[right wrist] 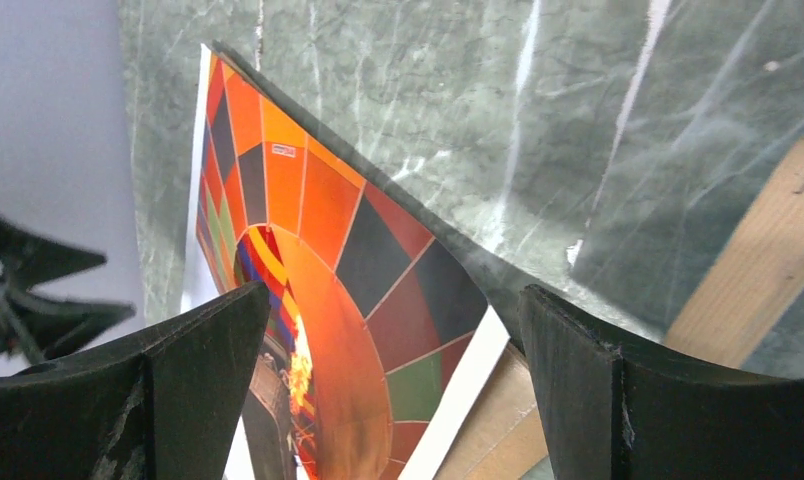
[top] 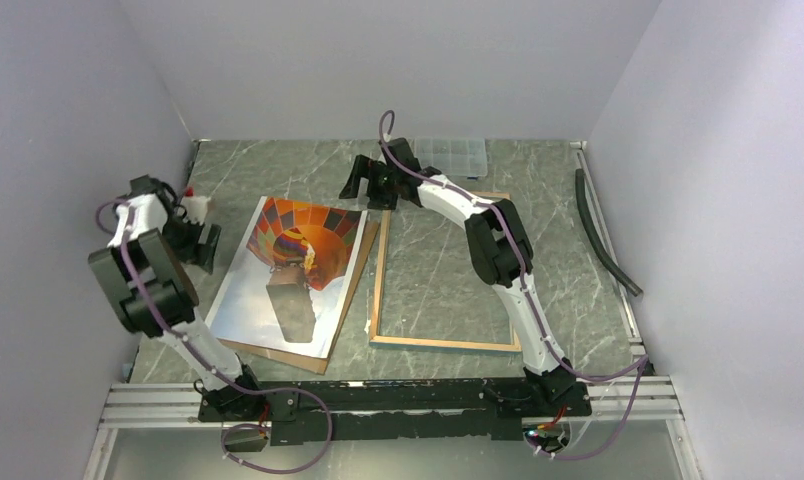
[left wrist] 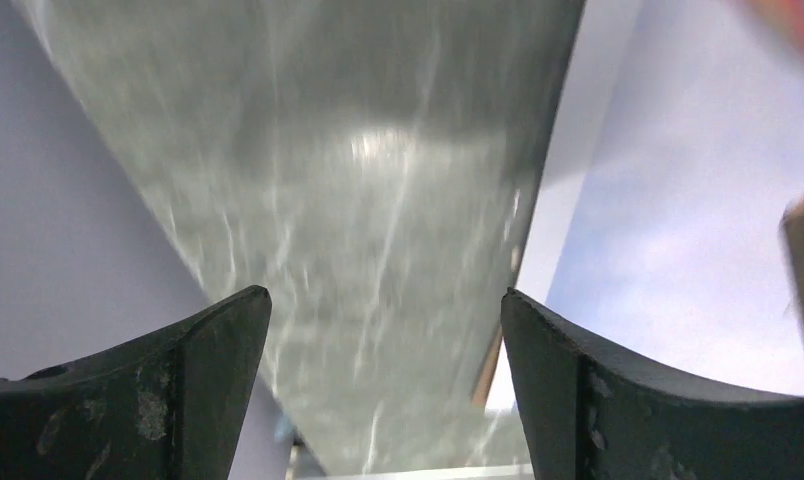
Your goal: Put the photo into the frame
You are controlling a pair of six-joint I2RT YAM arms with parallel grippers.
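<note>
The balloon photo (top: 298,245) lies tilted on a brown backing board (top: 323,362), left of the wooden frame (top: 444,344). Its upper right corner nearly meets the frame's upper left. My left gripper (top: 200,240), blurred, hovers left of the photo; the left wrist view shows the photo's pale edge (left wrist: 568,200) beyond the right finger, and nothing between its open fingers. Above the photo's upper right corner, my right gripper (top: 361,185) stands open. In the right wrist view the photo's checkered top (right wrist: 378,270) and the frame's corner (right wrist: 748,265) show; neither is gripped.
A clear compartment box (top: 452,156) sits at the back behind the frame. The right arm (top: 493,230) crosses over the frame. A dark tube (top: 603,235) lies along the right wall. The table inside the frame is bare, and the left wall is close to the left arm.
</note>
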